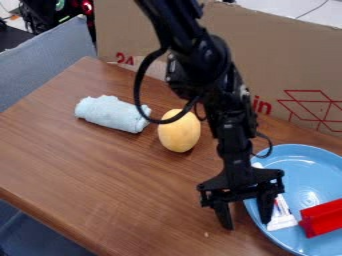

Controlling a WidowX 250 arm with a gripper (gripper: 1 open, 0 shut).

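My black gripper [245,214] is lowered at the left rim of the blue plate [313,177], its fingers apart, one outside the plate and one over a white tube [281,216] lying in it. The gripper hides much of the tube; whether it touches it I cannot tell. A red object [325,217] lies in the plate to the right of the tube.
A yellow oval object [179,131] and a rolled light-blue cloth [110,114] lie on the wooden table [100,180] behind and left of the gripper. A cardboard box [291,70] stands along the back. The table's left part is clear.
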